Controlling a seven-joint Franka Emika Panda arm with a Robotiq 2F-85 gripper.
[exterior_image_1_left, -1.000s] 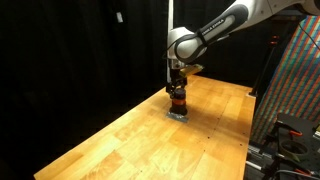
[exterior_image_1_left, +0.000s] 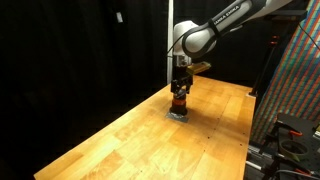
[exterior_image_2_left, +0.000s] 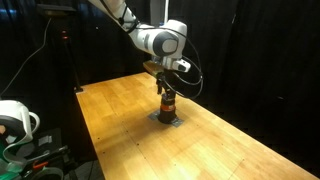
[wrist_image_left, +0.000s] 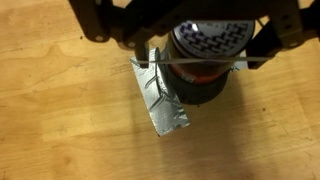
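Observation:
A dark upright cylinder with an orange-red band (exterior_image_2_left: 168, 108) stands on the wooden table, its base edged with silver tape (wrist_image_left: 161, 98). Right above it, my gripper (exterior_image_2_left: 167, 88) points down with its fingers open. In the wrist view, the cylinder's patterned round top (wrist_image_left: 212, 38) shows between the spread fingers of the gripper. A thin pale strand (wrist_image_left: 190, 61) runs across from one finger to the other, in front of the cylinder. Whether the strand touches the cylinder cannot be made out.
The wooden table (exterior_image_1_left: 120, 140) is bare around the cylinder, with wide free room toward its near left. Black curtains (exterior_image_1_left: 80, 60) hang behind. A dark stand with round parts (exterior_image_1_left: 292, 148) lies off the table's right edge.
In exterior view 1 the arm and gripper have shifted slightly right over the last second, staying above the cylinder. The cylinder stands in the same place.

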